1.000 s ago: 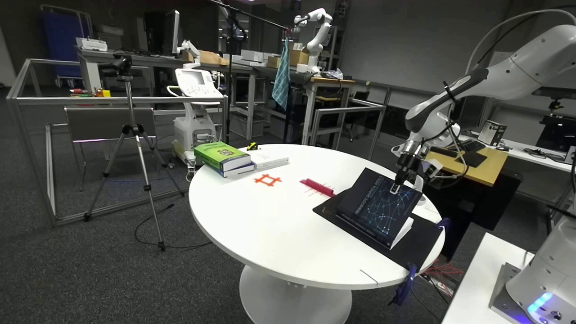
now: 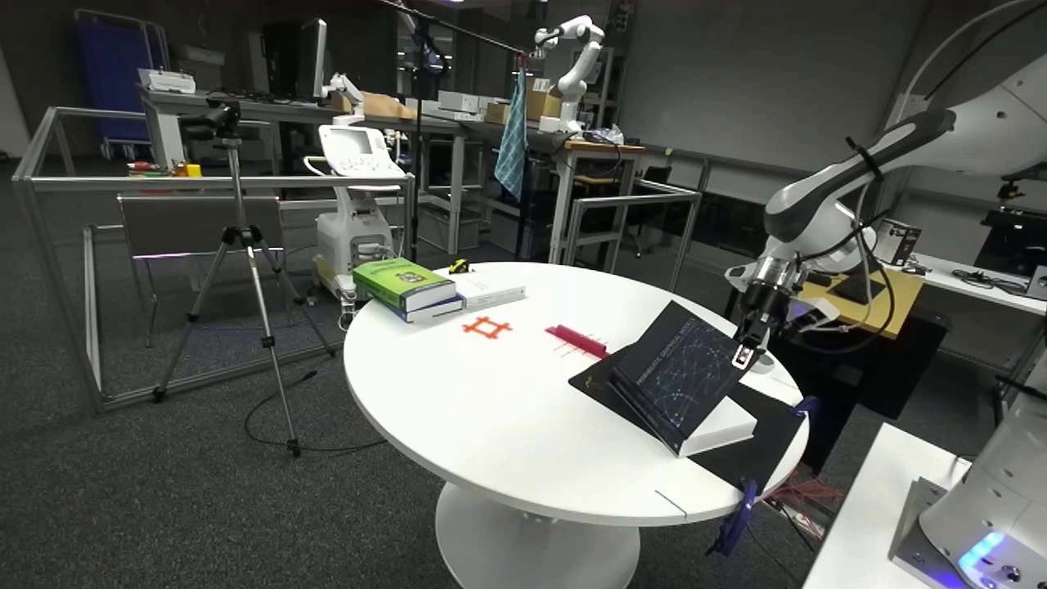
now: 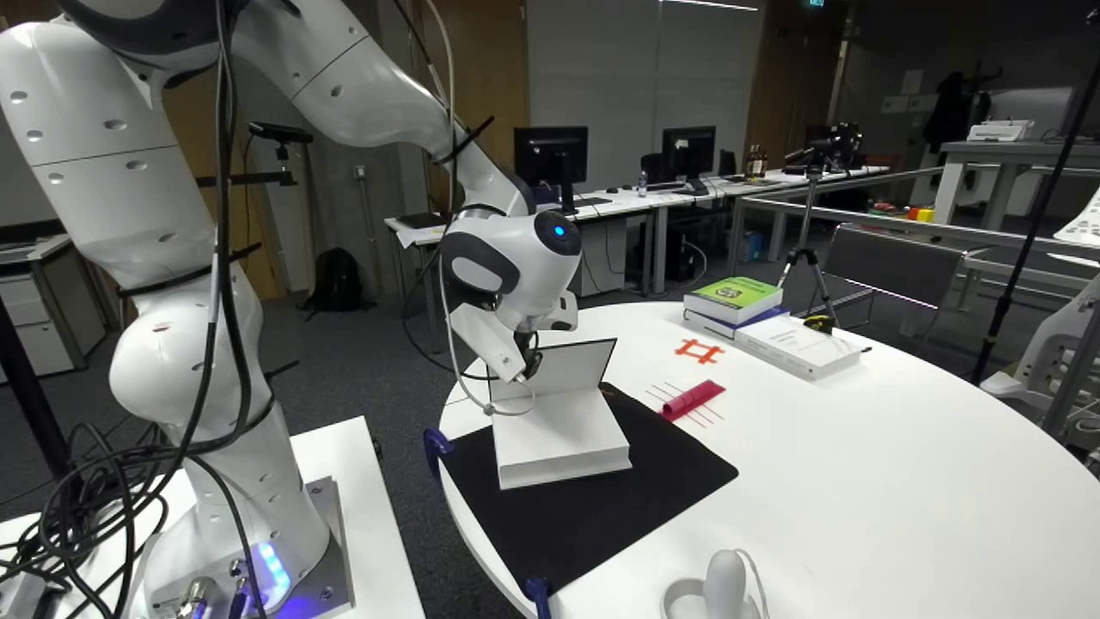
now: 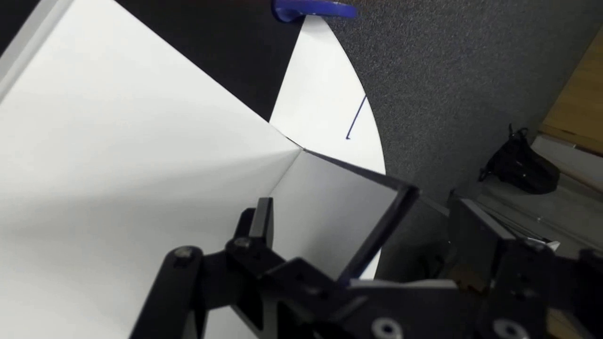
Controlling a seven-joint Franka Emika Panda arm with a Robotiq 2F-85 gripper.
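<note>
A thick book with a dark cover (image 2: 677, 368) printed with blue lines lies on a black mat (image 3: 660, 464) on the round white table. Its cover stands raised and tilted away from the white page block (image 3: 562, 438). In exterior view 2, the cover's pale inner side (image 3: 572, 366) faces the camera. My gripper is at the raised cover, its fingers (image 4: 263, 220) wide apart on either side of part of it in the wrist view. Whether a finger touches the cover is unclear. Exterior view 1 shows the gripper (image 2: 748, 352) at the cover's right edge.
Blue clamps (image 2: 743, 505) grip the table edge by the mat. A red object (image 2: 579, 340) and an orange marking (image 2: 487, 327) lie farther in. Stacked books, the top one green (image 2: 404, 280), stand at the far side. The near middle of the table is clear.
In exterior view 1 my gripper has moved right and slightly down along the cover. The cover stands at a steeper tilt, and more of the page block shows beneath it.
</note>
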